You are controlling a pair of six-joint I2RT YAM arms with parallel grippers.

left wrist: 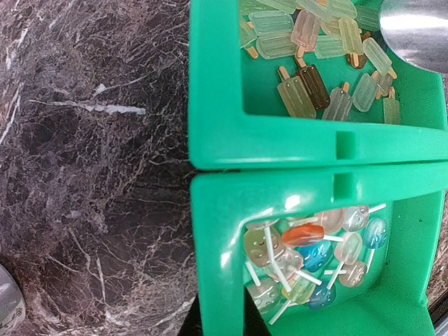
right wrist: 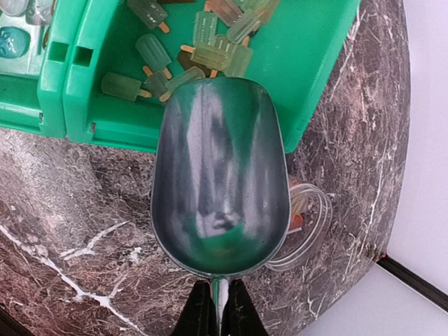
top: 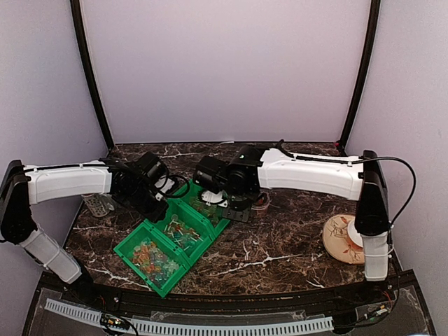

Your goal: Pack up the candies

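Note:
My left gripper is shut on the side rim of the green lollipop bin (left wrist: 217, 245). Inside that bin lie several colourful lollipops (left wrist: 315, 255). Against it stands another green bin (left wrist: 217, 84), with popsicle-shaped candies (right wrist: 206, 52) spread over its floor. My right gripper is shut on the handle of a metal scoop (right wrist: 220, 175). The scoop's tip reaches over this bin's wall, close to the candies. No candy shows in its bowl, only green reflections. In the top view, a third bin (top: 185, 273) at the front holds mixed candies (top: 155, 262).
A clear round container (right wrist: 323, 224) with something orange inside sits beside the scoop. At the right of the table are a patterned round board (top: 336, 241) and a white bowl (top: 355, 234), partly behind my right arm. Open marble lies at front centre.

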